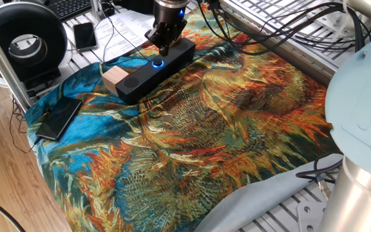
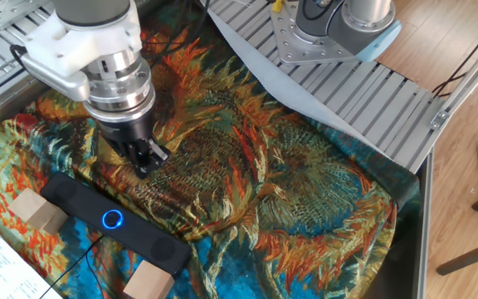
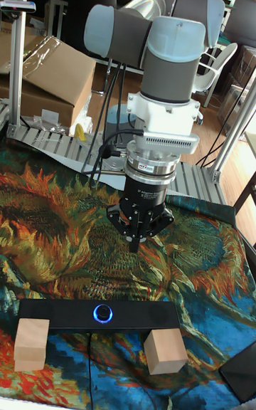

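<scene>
A long black speaker bar [image 3: 57, 316] with a glowing blue ring lies on the patterned cloth [image 1: 192, 122]. Two wooden blocks stand against its long side near the ends: one block [image 3: 31, 343] at the left in exterior view 3, the other block [image 3: 165, 351] at the right. Only one block [image 1: 114, 78] shows in exterior view 1. My black gripper [image 3: 134, 244] points down above the cloth, on the arm's side of the speaker and clear of it in exterior view 2. Its fingertips [image 2: 143, 172] are together, and nothing shows between them.
A dark phone [image 1: 59, 118] lies near the cloth's edge, with another phone [image 1: 85, 37] beside the papers [image 1: 122, 29]. A thin cable [image 3: 90, 364] runs from the speaker. Black cables [image 1: 282, 29] hang over the far side. The middle of the cloth is clear.
</scene>
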